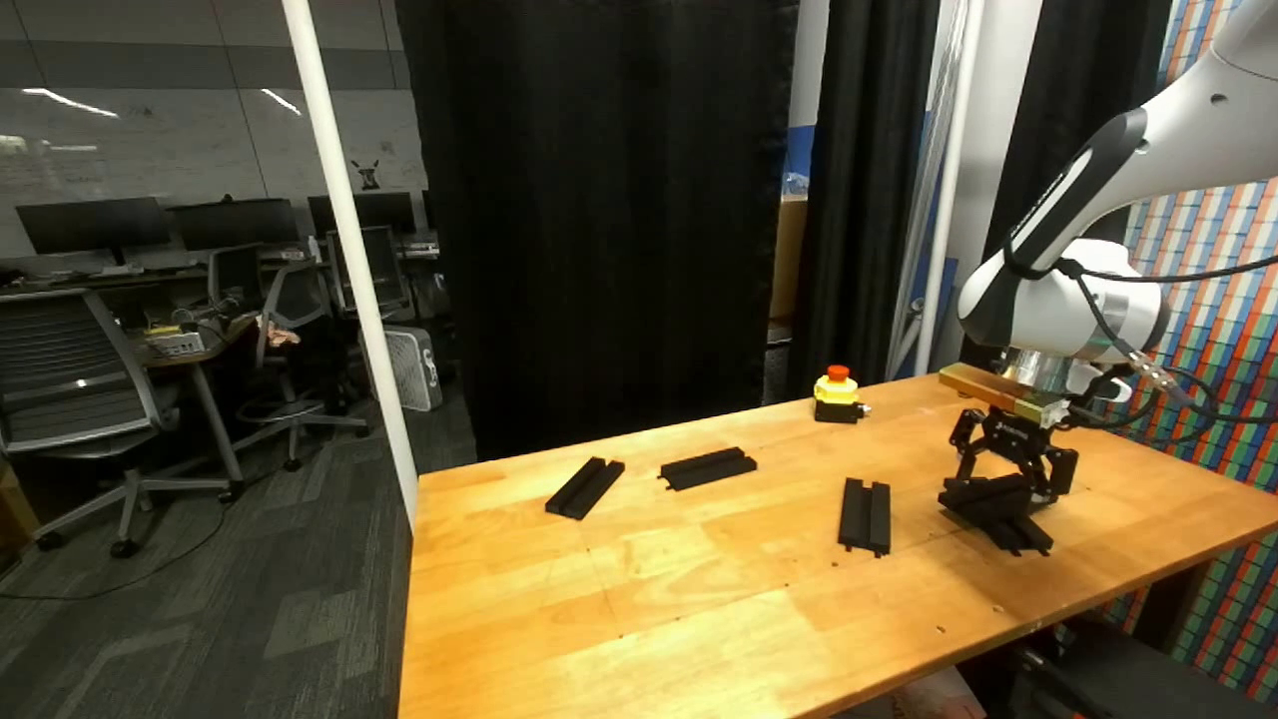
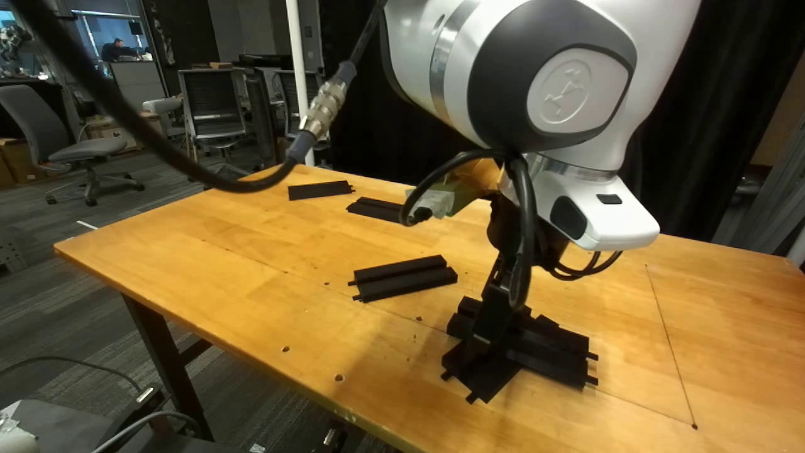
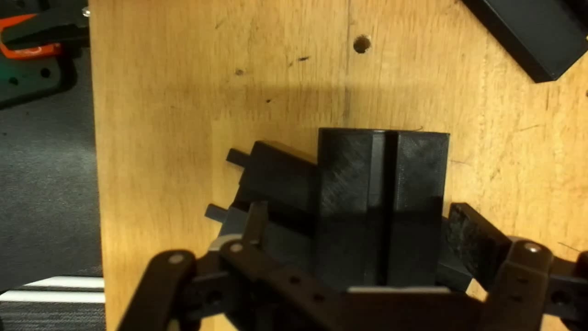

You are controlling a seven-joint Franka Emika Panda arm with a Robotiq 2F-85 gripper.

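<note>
Two black grooved track pieces lie crossed on the table at the right. The upper piece (image 3: 353, 187) rests over the lower piece (image 3: 278, 179), whose two pegs stick out to the left in the wrist view. Around the upper piece, my gripper stands open, one finger to each side. A visible gap separates the right finger (image 3: 474, 237) from the piece's side. In exterior view 2 the near finger (image 2: 492, 309) hides part of the stack. Whether either finger touches the upper piece I cannot tell.
Another grooved piece (image 1: 865, 515) lies left of the stack, with two more, a middle piece (image 1: 708, 468) and a far-left piece (image 1: 586, 487), beyond it. An emergency-stop button (image 1: 838, 395) sits at the back edge. The table (image 1: 575, 623) is bare at the front left.
</note>
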